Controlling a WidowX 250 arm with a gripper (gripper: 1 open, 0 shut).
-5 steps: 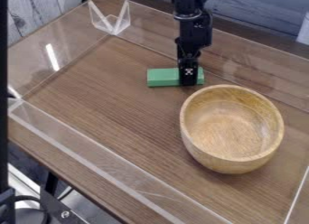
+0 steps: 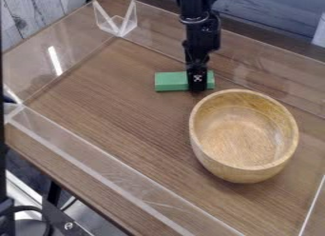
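My black gripper (image 2: pixel 197 74) hangs down from the top centre of the camera view onto a green block (image 2: pixel 169 82), which lies on the wooden table (image 2: pixel 89 107). The fingertips are at the block's right part; I cannot tell whether they grip it or how far apart they stand.
A large wooden bowl (image 2: pixel 242 133) sits just below and right of the block. A clear plastic piece (image 2: pixel 114 19) stands at the back left, and clear edging runs along the left. The table's left and middle are otherwise bare.
The arm's upper part has shifted very slightly. The block and bowl look unmoved.
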